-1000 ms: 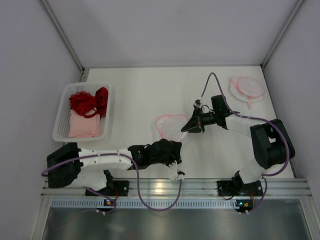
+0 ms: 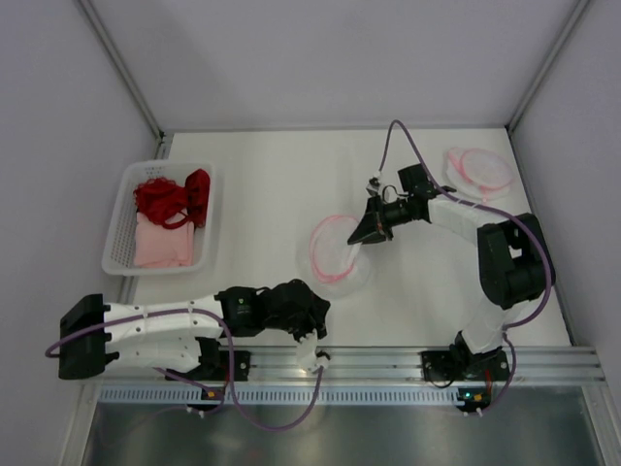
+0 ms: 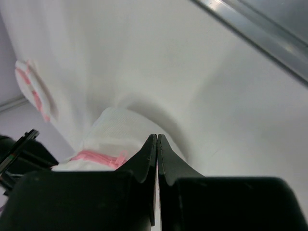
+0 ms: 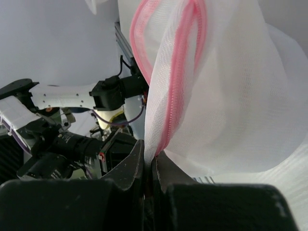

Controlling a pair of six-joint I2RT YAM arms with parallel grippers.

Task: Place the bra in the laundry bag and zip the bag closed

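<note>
A white mesh laundry bag (image 2: pixel 330 248) with a pink zipper (image 4: pixel 178 72) lies mid-table toward the front. My right gripper (image 2: pixel 356 238) is shut on the bag's zippered edge, which stretches up from its fingers in the right wrist view. My left gripper is shut at the front of the bag, low in the top view; whether anything is between its fingertips cannot be told. Red bras (image 2: pixel 170 199) lie on pink cloth (image 2: pixel 162 243) in a white basket (image 2: pixel 121 223) at the left.
A second bag with pink trim (image 2: pixel 477 170) lies at the back right. The back middle of the table is clear. Walls enclose the table, with a metal rail (image 2: pixel 388 354) along the front edge.
My left gripper has moved left toward the front edge. My right gripper has shifted slightly left and back, and more of the bag's pink loop shows in the top view.
</note>
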